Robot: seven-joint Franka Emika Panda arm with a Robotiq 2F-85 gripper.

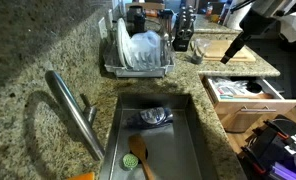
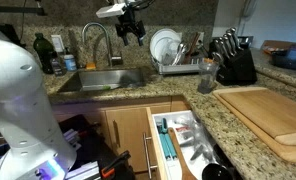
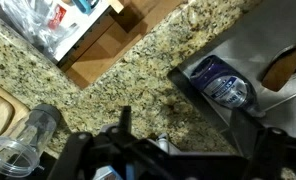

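My gripper hangs above the counter, its two dark fingers wide apart and nothing between them. In the wrist view, a dark blue bottle [image 3: 224, 84] lies on its side in the sink, beyond the fingers. The same bottle [image 1: 150, 117] shows in the first exterior view near the sink's counter-side wall. Lower in the basin are a wooden spoon [image 1: 141, 155] and a round green scrubber [image 1: 137, 145]. An open drawer [image 2: 180, 150] under the counter holds a blue-green item and clear plastic packaging [image 3: 54, 20].
A rack [image 2: 173, 68] with white plates stands behind the sink, near the curved faucet [image 1: 78, 115]. A glass jar [image 3: 26, 140], knife block [image 2: 234, 62] and cutting board [image 2: 263, 108] occupy the counter. Bare granite [image 3: 118, 85] separates sink and drawer.
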